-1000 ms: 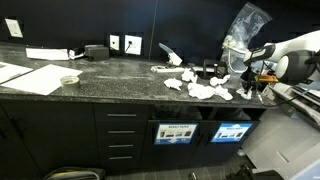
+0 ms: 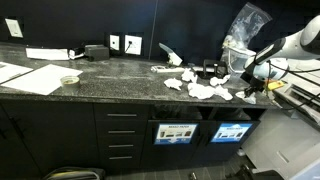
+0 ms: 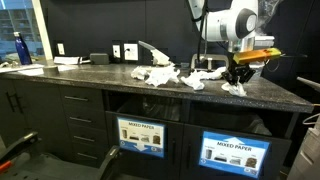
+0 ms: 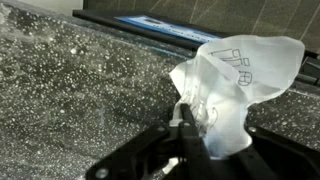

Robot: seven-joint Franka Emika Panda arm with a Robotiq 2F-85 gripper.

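Note:
A crumpled white sheet of paper (image 4: 240, 75) with a line drawing on it is pinched between the fingers of my gripper, which is shut on it. In the wrist view it hangs over the speckled counter (image 4: 100, 105) and partly overlaps a dark bin front with a blue label (image 4: 165, 28). Exterior view 2 has the gripper (image 3: 233, 78) low at the counter's right side, with the white paper (image 3: 234, 89) beneath it by the front edge. The paper hides part of the fingertips.
More crumpled paper (image 3: 160, 75) lies on the counter left of the gripper. Two bins with Mixed Paper labels (image 3: 232, 153) (image 3: 141, 135) sit under the counter, open at the top. A flat paper stack (image 2: 42, 79) lies at far left.
The arm has shifted slightly to the right and its forearm has changed angle near the counter's right end. The other papers look unmoved.

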